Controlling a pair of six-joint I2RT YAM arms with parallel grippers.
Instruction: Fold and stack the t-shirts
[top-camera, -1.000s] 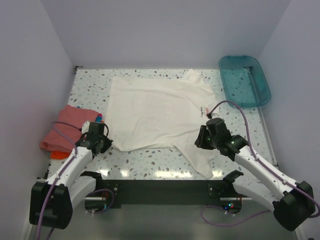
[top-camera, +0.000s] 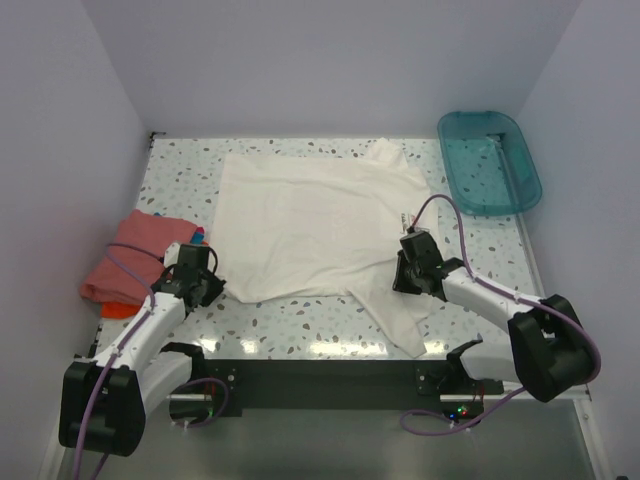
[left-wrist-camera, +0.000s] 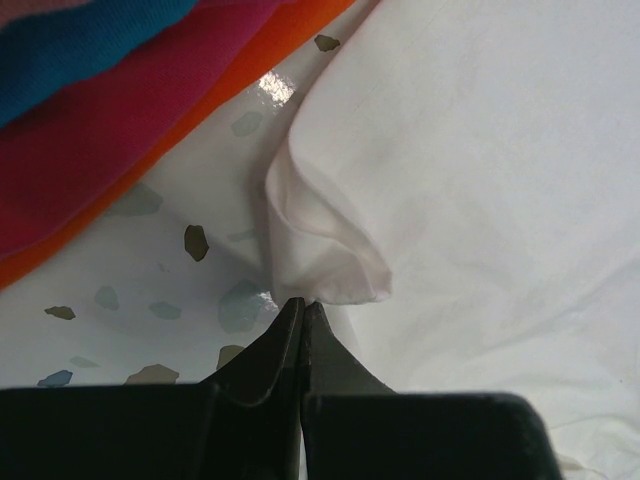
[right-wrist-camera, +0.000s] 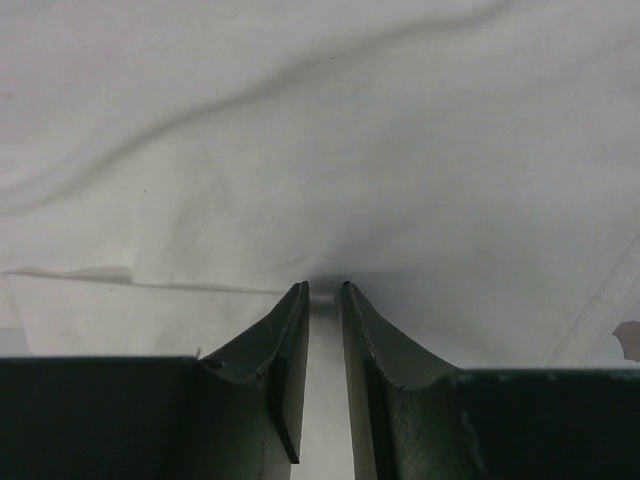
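Note:
A white t-shirt (top-camera: 310, 210) lies spread over the middle of the table, a sleeve hanging toward the front at right. My left gripper (top-camera: 218, 284) is shut at its left front corner; in the left wrist view its tips (left-wrist-camera: 305, 305) meet at a small turned-up fold, with any cloth between them not clear. My right gripper (top-camera: 402, 284) is low over the shirt's right part; in the right wrist view the fingertips (right-wrist-camera: 294, 295) are slightly apart on the cloth at a crease, with no cloth visibly raised between them.
A pile of folded coloured shirts (top-camera: 135, 255), salmon on top, lies at the left edge beside my left gripper. An empty teal bin (top-camera: 500, 205) stands at the back right. Bare speckled table shows along the front and right.
My right arm has moved inward and back, bringing its gripper down onto the shirt's right part; its fingers look narrower in the top view. The left arm is almost still.

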